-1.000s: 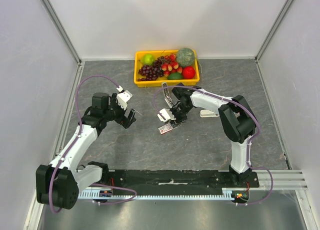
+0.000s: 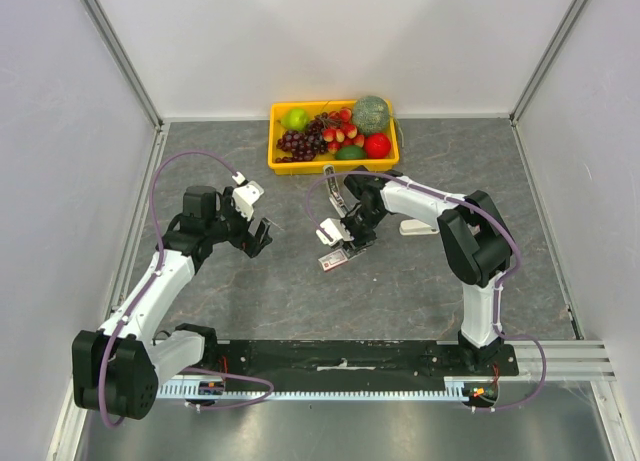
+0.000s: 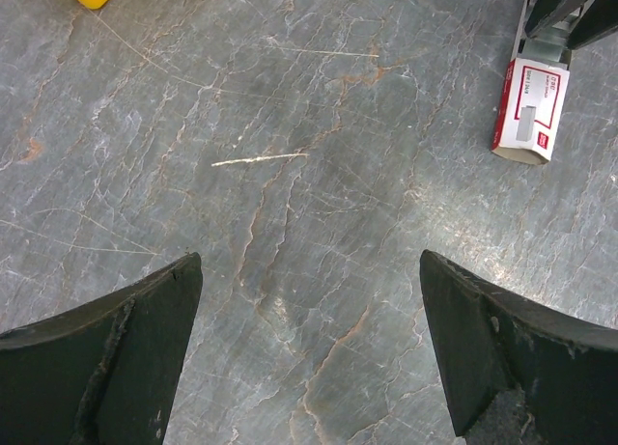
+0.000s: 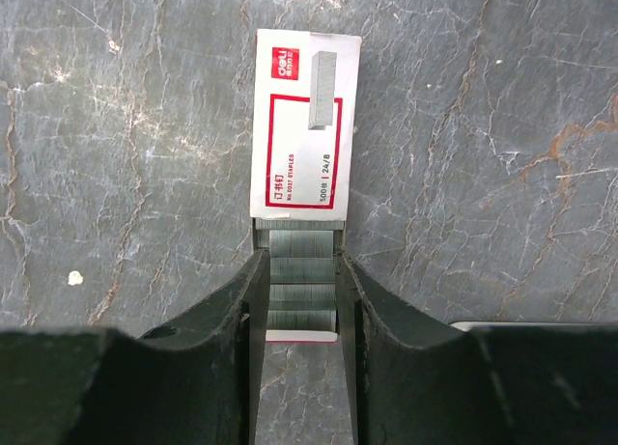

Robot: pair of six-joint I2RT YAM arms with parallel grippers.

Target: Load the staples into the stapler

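A white and red staple box (image 4: pixel 302 160) lies on the table, its inner tray (image 4: pixel 301 291) drawn out and showing rows of grey staples. A grey staple strip (image 4: pixel 323 88) is pictured on top of the box sleeve. Just over the tray, my right gripper is narrowly open, a fingertip near each side of the staples. Nothing shows gripped. Behind the right hand, a long slim metallic thing (image 2: pixel 335 188), apparently the opened stapler, is partly covered by the arm. My left gripper stands wide open and empty above bare table, left of the box.
A yellow basket (image 2: pixel 273 166) of fruit stands at the back middle, close behind the stapler. A white oblong thing (image 2: pixel 418 227) lies right of the right hand, partly behind the forearm. The table's front and left middle are clear.
The staple box appears shifted very slightly toward the front of the table. Both arms look almost still.
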